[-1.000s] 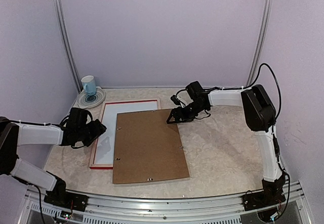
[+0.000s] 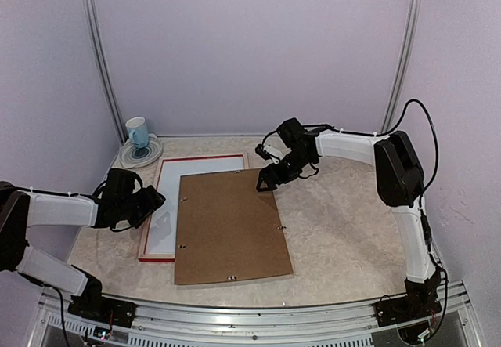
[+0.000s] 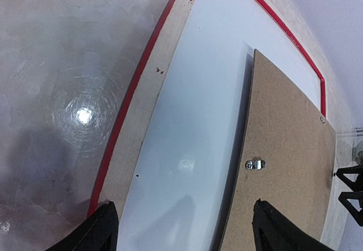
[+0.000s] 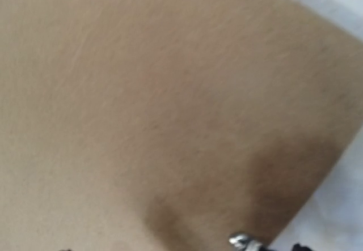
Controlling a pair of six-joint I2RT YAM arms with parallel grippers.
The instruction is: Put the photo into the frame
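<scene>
A frame with a red outer edge (image 2: 205, 158) lies flat on the table, its inside a plain white surface (image 3: 187, 120). The brown backing board (image 2: 229, 225), fitted with small metal clips, overlaps the frame's right side and reaches past it toward the front. No picture shows that I can make out as a photo. Over the frame's left side, my left gripper is open and holds nothing. At the board's far right corner is my right gripper (image 2: 264, 182); only its fingertips (image 4: 300, 247) show at the bottom of its wrist view, spread apart above the board.
A light blue mug (image 2: 137, 132) stands on stacked plates (image 2: 141, 153) at the back left, close to the frame's corner. The table to the right of the board is bare. A metal rail (image 2: 258, 316) runs along the front edge.
My right arm has shifted slightly left and its wrist has risen a little, the fingertips staying close to the board's corner. The left arm, frame and board look unmoved.
</scene>
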